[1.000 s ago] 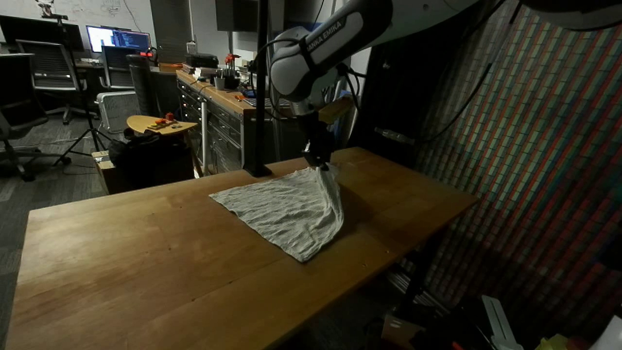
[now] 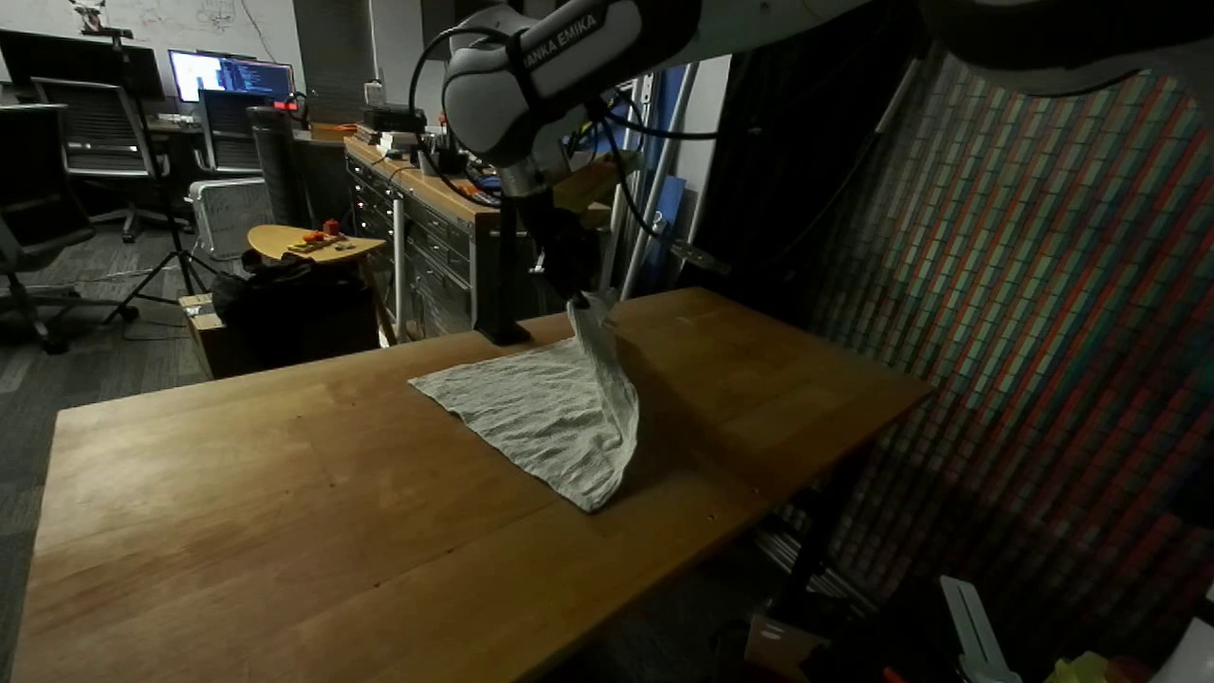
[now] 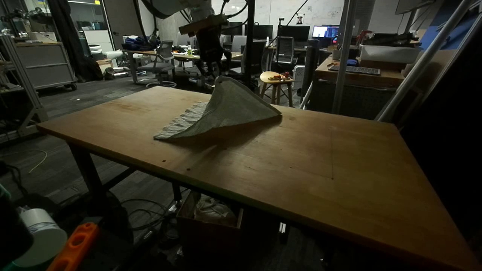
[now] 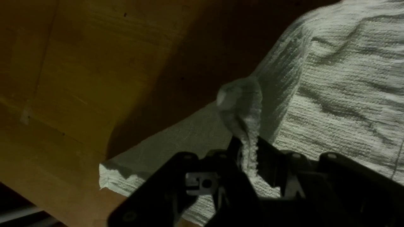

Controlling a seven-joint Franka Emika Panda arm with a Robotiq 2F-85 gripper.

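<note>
A pale grey-white cloth (image 2: 535, 404) lies partly flat on the wooden table (image 2: 285, 489), with one edge raised off the surface. My gripper (image 2: 581, 301) is shut on that raised part, above the table. From the other side, the lifted cloth (image 3: 239, 106) forms a sloping tent that hides its flat portion. The wrist view shows a bunched fold of cloth (image 4: 246, 113) pinched between the dark fingertips of the gripper, its tip sticking out past them. A corner of the cloth rests on the table at the lower left there.
Bare tabletop (image 3: 316, 167) surrounds the cloth on all sides. A dark vertical post (image 2: 496, 273) stands at the table's back edge, close to the arm. Behind it is a workbench with drawers (image 2: 427, 216).
My gripper has moved left and upward in exterior view 1, carrying the held edge of the cloth higher and over toward the flat part. The cloth's left and front corners stay in place.
</note>
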